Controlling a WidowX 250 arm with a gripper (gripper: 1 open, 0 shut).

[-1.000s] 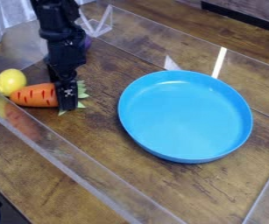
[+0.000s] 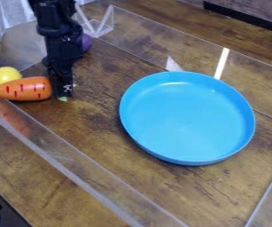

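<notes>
My black gripper is low over the table at the left, at the leafy end of an orange toy carrot. Whether its fingers touch or hold the carrot I cannot tell, and their state is hard to make out. A yellow round object lies just behind the carrot, partly hidden by it.
A large blue plate fills the right middle of the wooden table. A purple object sits behind the arm. Clear plastic edges cross the left foreground and the back right.
My gripper has shifted slightly left. The carrot has moved left and up in the view, with less of its green top showing.
</notes>
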